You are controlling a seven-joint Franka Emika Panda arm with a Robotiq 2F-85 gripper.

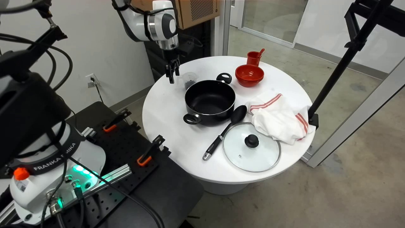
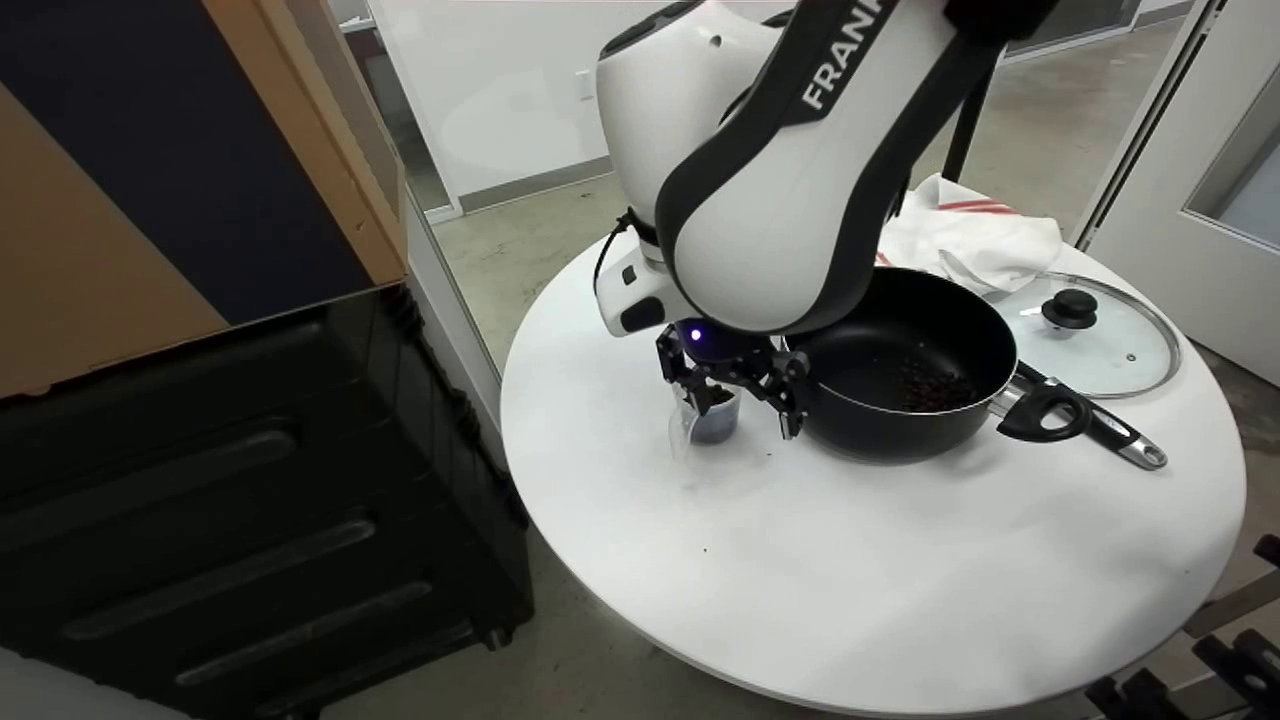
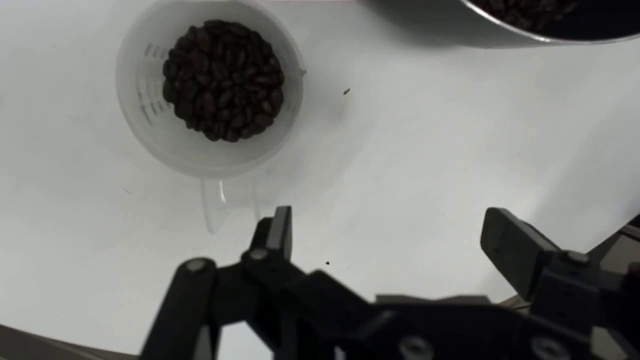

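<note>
A clear measuring cup stands on the white table, part full of dark beans. Its handle points toward my gripper in the wrist view. The gripper is open, its fingers wide apart with only bare table seen between them; the left finger is just off the handle's end. From the first exterior view, the gripper hangs above the table, left of the cup. Close beside the cup is a black pot, with some beans on its floor in the second exterior view.
Red bowls and a red cup stand behind the pot. A black spoon, a glass lid and a striped towel lie on its other side. Bare table spreads out in front in the second exterior view.
</note>
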